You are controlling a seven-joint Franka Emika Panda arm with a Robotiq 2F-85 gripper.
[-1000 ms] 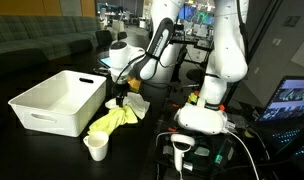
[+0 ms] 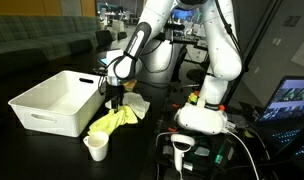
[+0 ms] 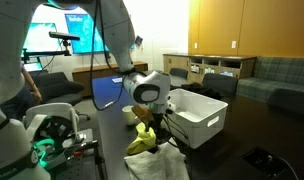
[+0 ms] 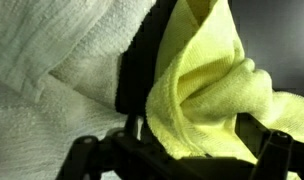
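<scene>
A crumpled yellow cloth [image 2: 114, 119] lies on the dark table in front of the white bin. My gripper [image 2: 115, 103] points down at its back edge, low over the table. In the wrist view the fingers of my gripper stand apart, open, with folds of the yellow cloth [image 4: 197, 95] showing between and beyond them. A white cloth [image 4: 47, 110] fills the left of that view, a dark strip of table parting it from much of the yellow one. Whether the fingertips touch the cloth is hard to tell.
The white bin [image 2: 54, 121] stands close beside the yellow cloth. A white mug [image 2: 97, 146] is near the cloth's front end. In exterior view 2, the white cloth [image 3: 157, 163] lies flat by the gripper. Bare table extends beyond the bin.
The arm has come down and slightly left, bringing the gripper to the yellow cloth's back edge. The cloths, bin and mug look unmoved.
</scene>
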